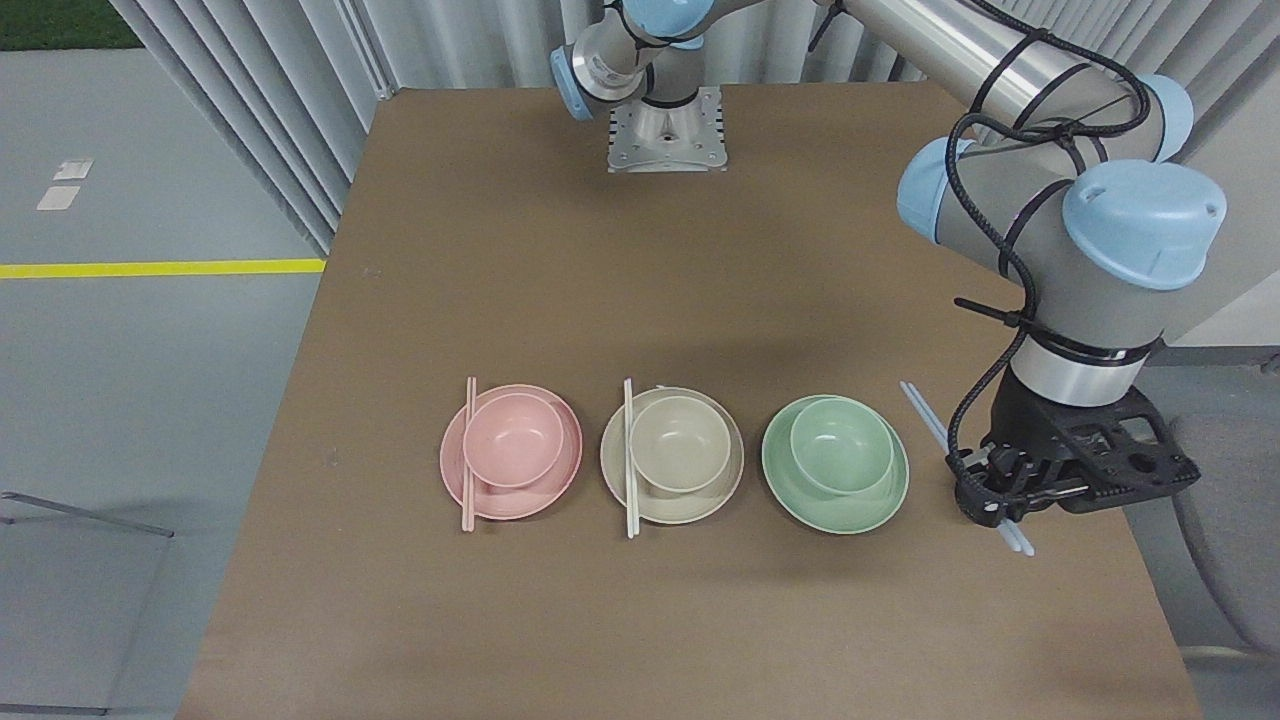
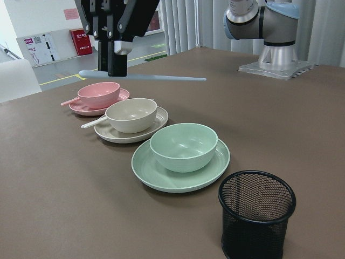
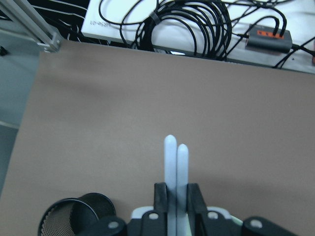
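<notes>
My gripper [image 2: 117, 61] is shut on a pair of pale blue chopsticks [image 3: 170, 162], held level in the air right of the green bowl [image 1: 841, 445] on its green saucer [image 2: 178, 184]. In the wrist view, the black mesh pen holder [image 3: 75, 216] lies below left of the gripper; in the front view the arm hides it. Pink [image 1: 512, 439] and cream [image 1: 680, 443] bowls stand on matching saucers to the left, each with matching chopsticks on its saucer's left side.
My base [image 1: 667, 144] stands at the back of the brown table [image 1: 540, 276]. The table's front is clear. Coiled cables [image 3: 187, 27] lie beyond the table edge in the wrist view.
</notes>
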